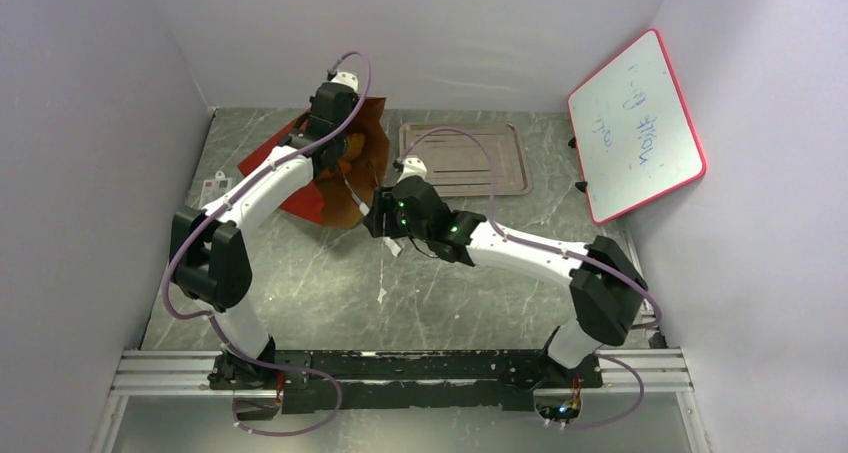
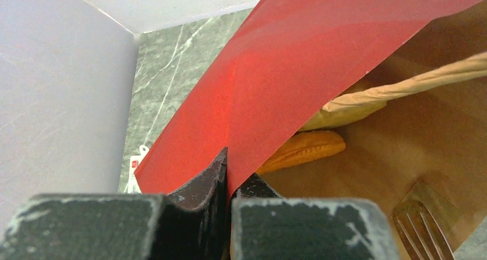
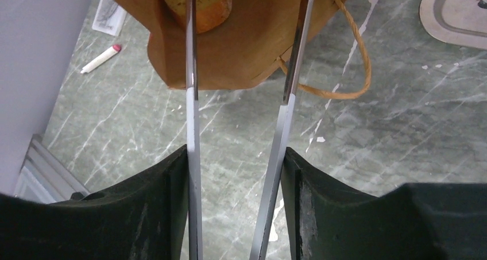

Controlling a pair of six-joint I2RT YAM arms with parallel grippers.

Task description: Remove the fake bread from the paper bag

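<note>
A red paper bag [image 2: 298,53] with a brown inside lies on its side at the back left. My left gripper is shut on the edge of its red wall. Inside, an orange bread [image 2: 310,148] and a paler yellow piece [image 2: 339,117] show in the left wrist view, beside a twisted paper handle [image 2: 419,79]. My right gripper is part open, holding a pair of tongs whose tips reach into the bag's mouth. In the right wrist view a rounded bread [image 3: 212,13] shows behind the left arm of the tongs; whether the tongs touch it I cannot tell.
A metal tray [image 1: 460,133] lies at the back middle, a whiteboard [image 1: 635,123] at the right. A marker [image 3: 100,59] and a small white item [image 1: 215,188] lie left of the bag. The front of the table is clear.
</note>
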